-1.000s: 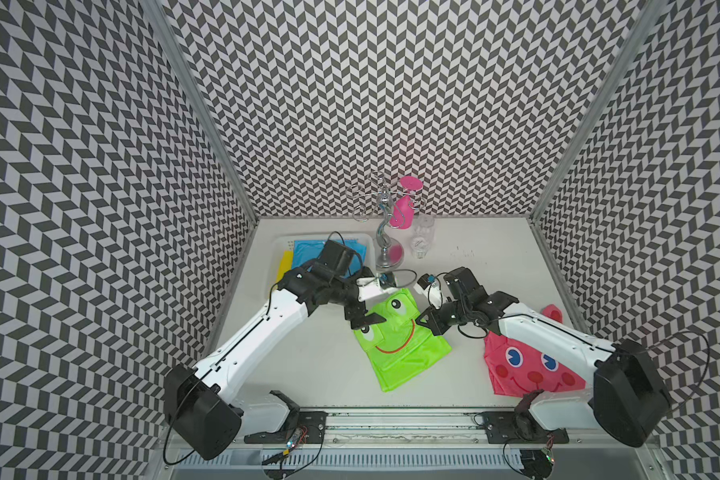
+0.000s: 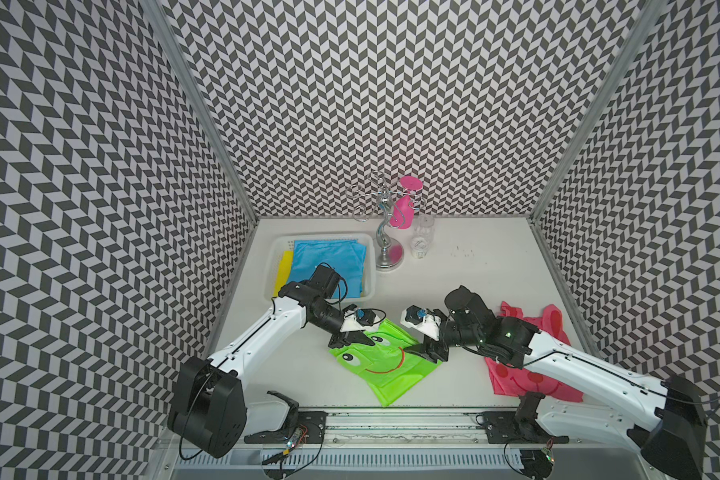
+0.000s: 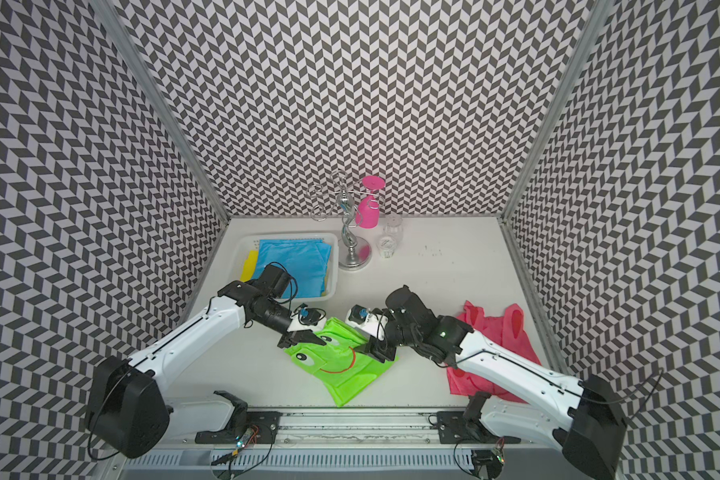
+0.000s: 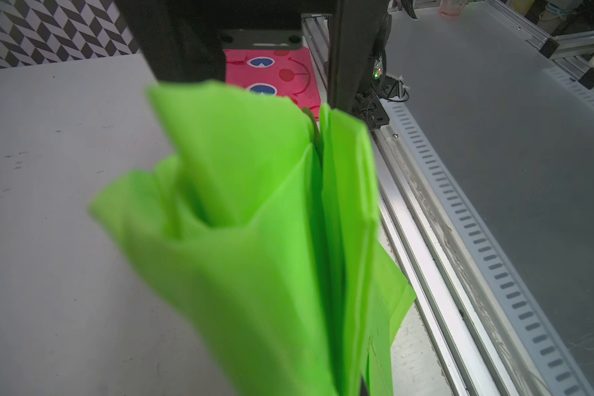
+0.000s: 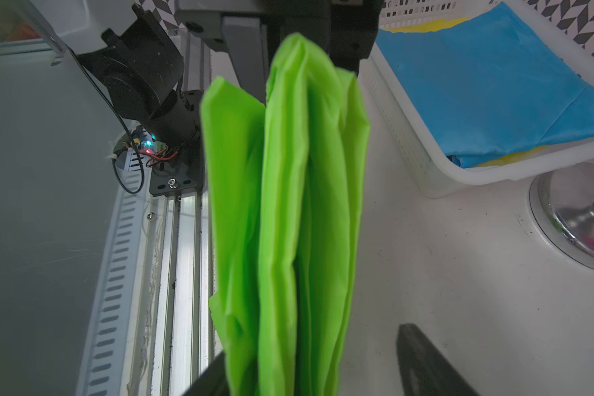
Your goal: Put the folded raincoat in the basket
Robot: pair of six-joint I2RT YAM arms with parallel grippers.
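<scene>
The lime-green folded raincoat [image 2: 397, 374], with eyes and a red smile, is over the front middle of the table. My left gripper is shut on one edge; the cloth bulges up and hides most of its fingers. At the opposite edge, my right gripper stands open, its fingers [image 5: 429, 366] spread with the folded cloth between them. Behind the left arm, the white basket [image 2: 371, 276] stands at the back left, a blue folded coat [image 5: 491, 85] and something yellow [image 2: 283, 270] inside.
A chrome stand [image 2: 389, 254] with a pink cup [image 2: 402, 212] is right of the basket, near clear glasses [image 2: 421, 237]. A red folded coat [image 2: 536, 385] lies front right, partly under the right arm. The back right tabletop is bare.
The left gripper has come down to the green coat. The coat has shifted slightly toward the front and left.
</scene>
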